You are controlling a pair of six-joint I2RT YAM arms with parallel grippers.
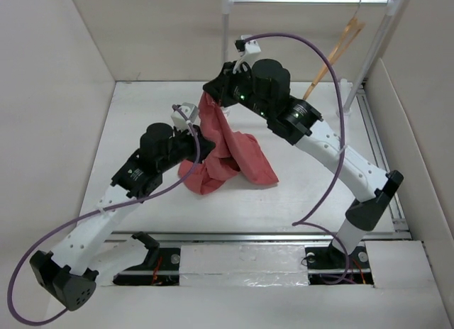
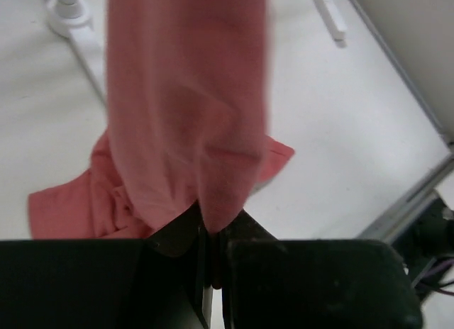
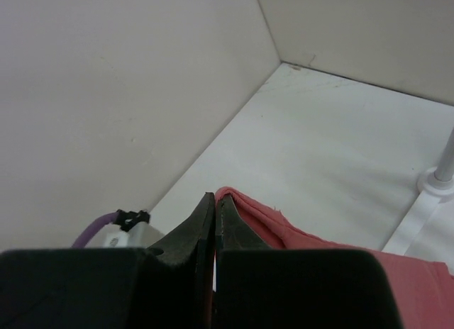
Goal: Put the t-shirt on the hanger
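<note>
The red T-shirt [image 1: 248, 161] hangs from my raised right gripper [image 1: 209, 93], its lower part heaped on the white floor. My right gripper is closed on a corner of the cloth. Lower and left, my left gripper [image 1: 201, 146] is shut on the hanging fabric; in the left wrist view the shirt [image 2: 177, 95] runs down between the fingertips of the left gripper. A wooden hanger [image 1: 333, 49] hangs from the rail at the back right, partly behind my right arm.
The white rack rail [image 1: 298, 0] spans the back between two posts. Walls [image 1: 42, 130] enclose both sides. The white floor [image 1: 135, 109] is clear at the back left and around the cloth.
</note>
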